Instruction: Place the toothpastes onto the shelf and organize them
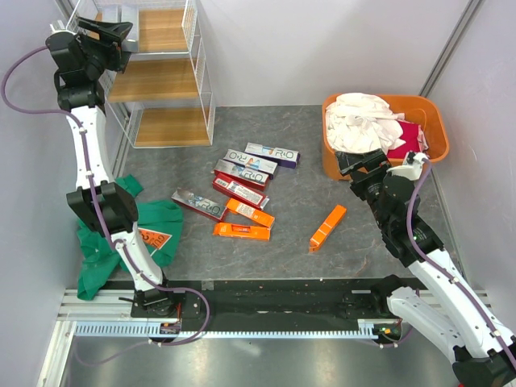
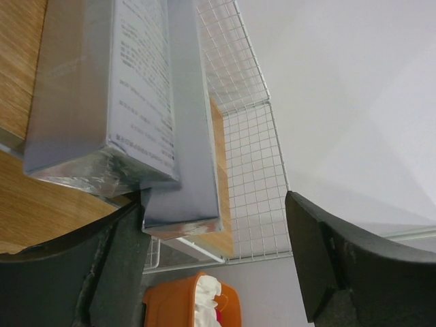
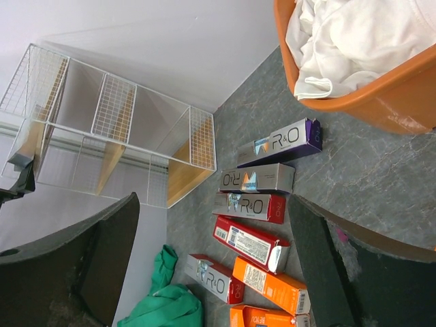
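Two silvery toothpaste boxes lie side by side on the top board of the white wire shelf (image 1: 151,78). In the left wrist view the nearer box (image 2: 75,88) shows a printed side, and the other box (image 2: 187,122) lies against it, its end toward my left gripper. That gripper's fingers are spread wide around this end, with a clear gap on the right side. My right gripper is open and empty beside the orange basket. Several toothpaste boxes, among them a purple one (image 1: 272,154), a red one (image 1: 240,192) and an orange one (image 1: 327,228), lie on the grey floor.
An orange basket (image 1: 438,133) holding white cloth (image 1: 363,121) stands at back right. Green cloth (image 1: 153,222) lies below the left arm. The shelf's middle and bottom boards are bare, and the floor centre right is mostly clear.
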